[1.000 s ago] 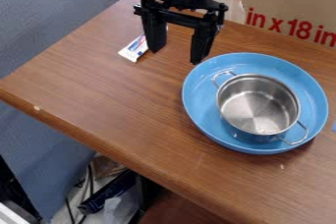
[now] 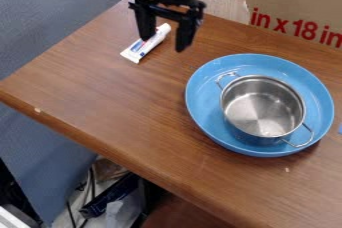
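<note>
My black gripper (image 2: 164, 30) is open at the top of the view, its two fingers spread above a white tube (image 2: 144, 46) that lies diagonally on the wooden table. I cannot tell whether the fingers touch it. To the right, a steel pot (image 2: 261, 107) with wire handles sits in a blue plate (image 2: 203, 102).
The wooden table (image 2: 107, 107) is clear at its left and front. A cardboard box (image 2: 287, 2) with red printing stands along the back. The table's left edge drops off beside a grey-blue surface, with clutter below.
My gripper has moved back and slightly left, away from the blue plate and closer over the tube, uncovering more of it. The pot and plate have not moved.
</note>
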